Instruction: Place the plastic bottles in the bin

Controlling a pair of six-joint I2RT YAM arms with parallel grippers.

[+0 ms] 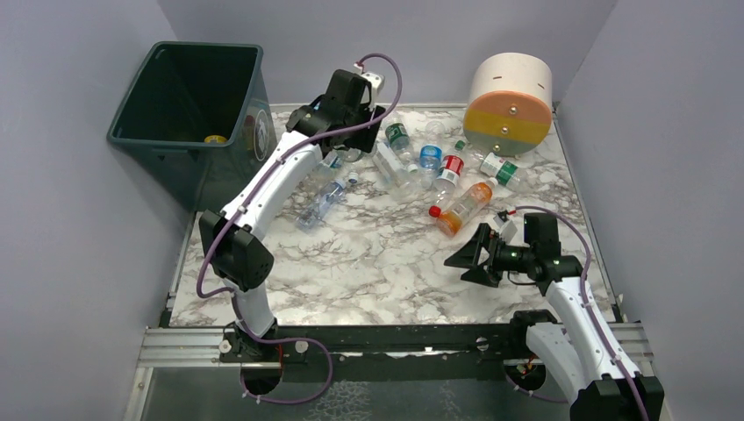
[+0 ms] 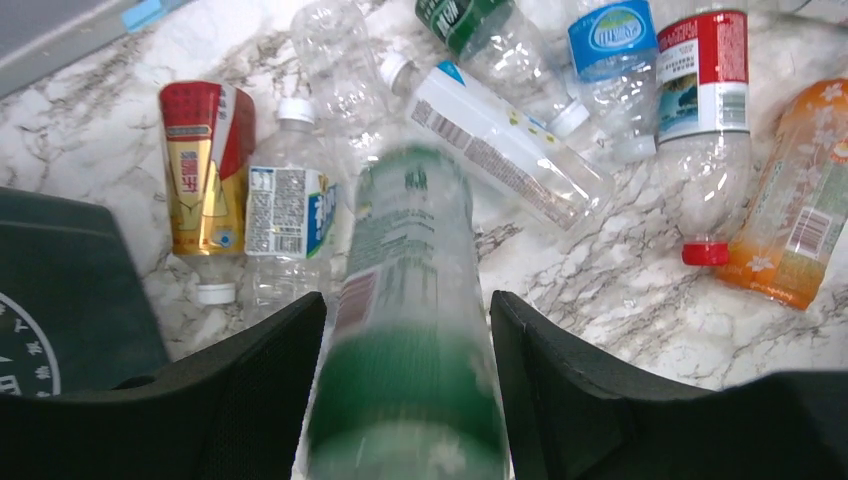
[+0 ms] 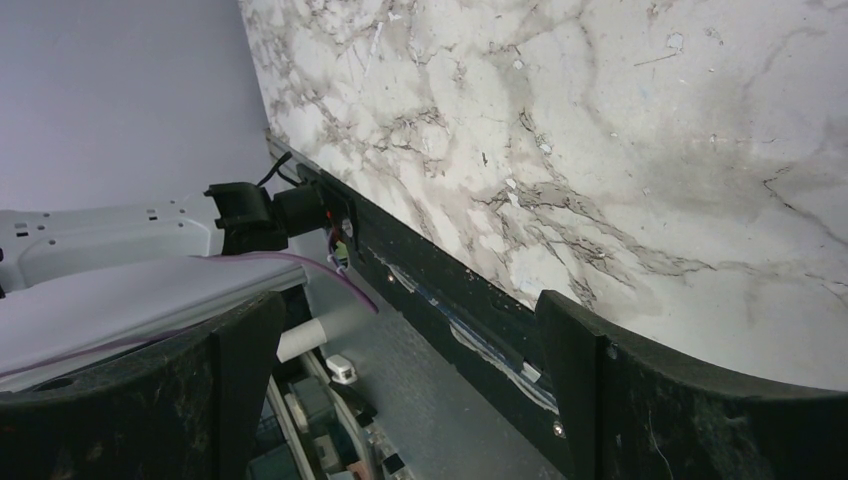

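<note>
My left gripper is shut on a green-capped or green-labelled clear bottle (image 2: 405,250), blurred in the left wrist view and raised above the pile. Below lie bottles: a red-and-gold one (image 2: 200,160), a clear one with a white label (image 2: 287,215), a blue-labelled one (image 2: 605,45), a red-labelled one (image 1: 450,171), an orange one (image 1: 465,208) and several others. The bin (image 1: 158,149) stands at the back left, a yellow item inside. My right gripper (image 1: 474,254) hangs open over the right front of the table (image 3: 680,150), nothing between its fingers.
A round cream-and-orange container (image 1: 509,92) stands at the back right. Grey walls bound the table. The front and centre of the tabletop are clear.
</note>
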